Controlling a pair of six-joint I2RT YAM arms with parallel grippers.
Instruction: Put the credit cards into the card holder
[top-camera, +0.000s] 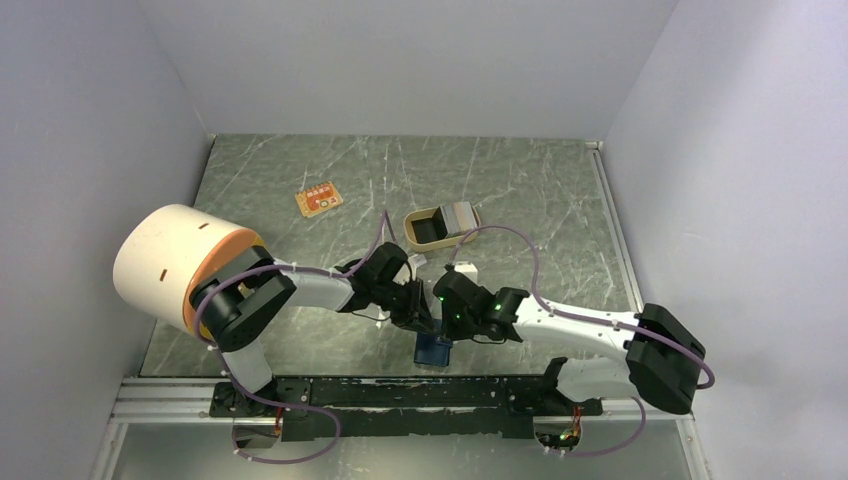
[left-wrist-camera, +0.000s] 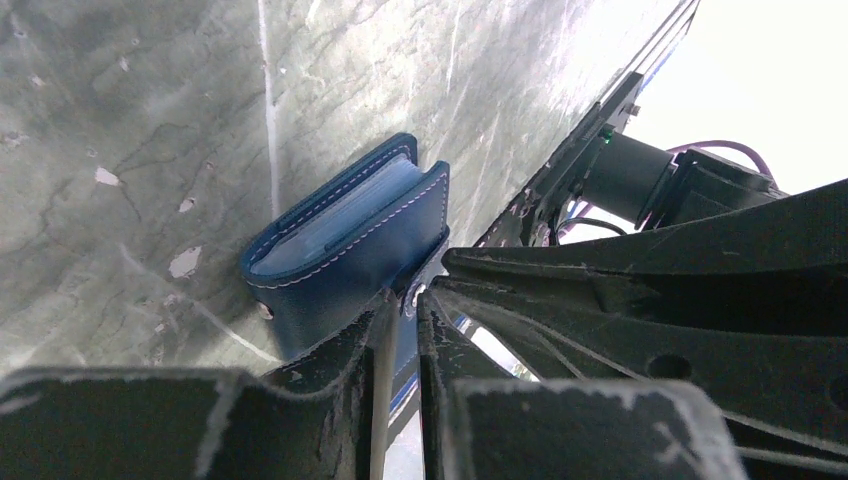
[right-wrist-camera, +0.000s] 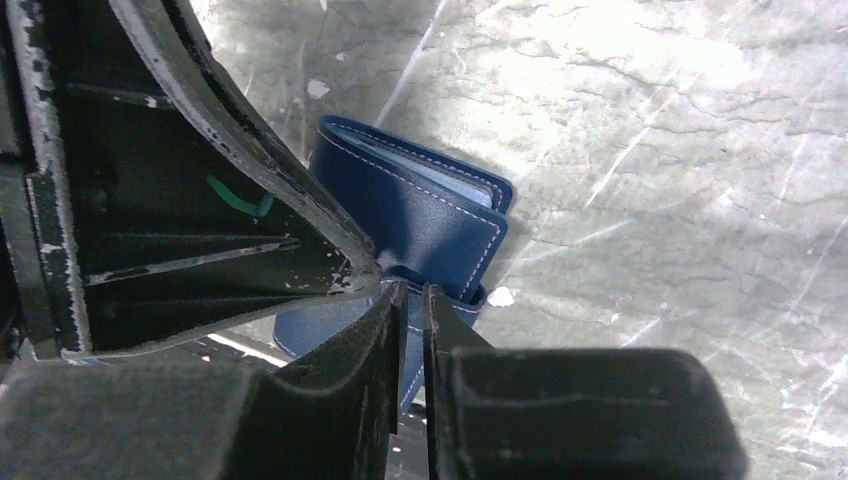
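Note:
A navy leather card holder (top-camera: 431, 352) (left-wrist-camera: 340, 250) (right-wrist-camera: 410, 215) rests at the table's front edge, its clear sleeves showing between the covers. Both grippers are down over it, close together. My left gripper has its tips at the holder's flap, the fingers nearly together; whether anything is between them is unclear. My right gripper is at the same flap, tips a narrow gap apart, touching or just above the leather. In the top view the tips of both are largely hidden by the wrists.
A tan box (top-camera: 426, 226) with a grey stack of cards (top-camera: 459, 218) stands behind the arms. An orange patterned card (top-camera: 318, 198) lies at back left, and a large cream cylinder (top-camera: 175, 262) is at left. The back and right of the table are otherwise clear.

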